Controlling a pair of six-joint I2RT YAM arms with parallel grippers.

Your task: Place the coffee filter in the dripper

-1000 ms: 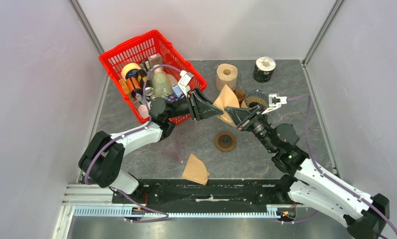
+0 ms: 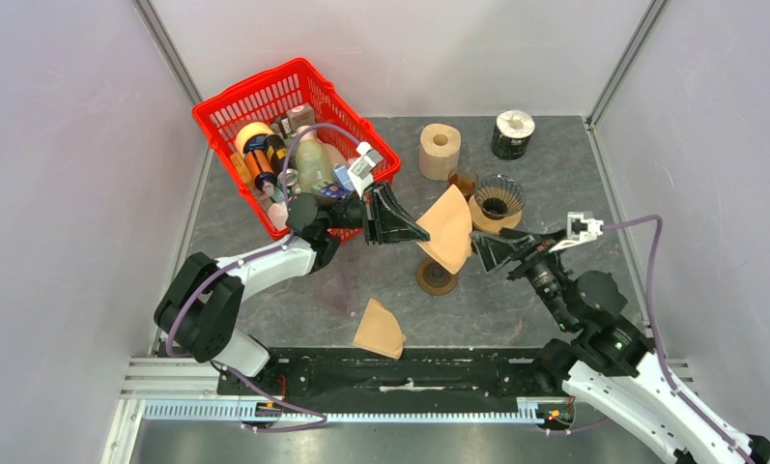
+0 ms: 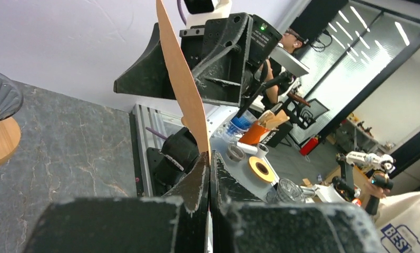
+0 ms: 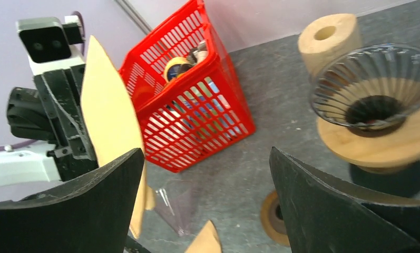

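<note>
A tan paper coffee filter (image 2: pixel 446 230) hangs above the table, spread flat with its broad face showing in the top view. My left gripper (image 2: pixel 425 235) is shut on its edge; the left wrist view shows the thin filter (image 3: pixel 183 79) rising edge-on from the closed fingertips. My right gripper is open, its fingers wide apart. Seen from the right wrist, the filter (image 4: pixel 110 113) lies beyond the left-hand finger (image 4: pixel 91 208) and is partly covered by it. The clear ribbed dripper (image 4: pixel 373 87) sits empty on a wooden stand (image 4: pixel 365 150), behind the right gripper.
At the back left a red basket (image 2: pixel 385 166) holds several items. A paper roll (image 2: pixel 440 151) and a dark can (image 2: pixel 512 134) stand at the back. Another filter (image 2: pixel 380 330) lies near the front edge, and a round brown piece (image 2: pixel 437 275) lies mid-table.
The right gripper has drawn back to the right and slightly toward the front, and its fingers now stand apart. The filter has swung to show a wider face. The left arm has barely moved.
</note>
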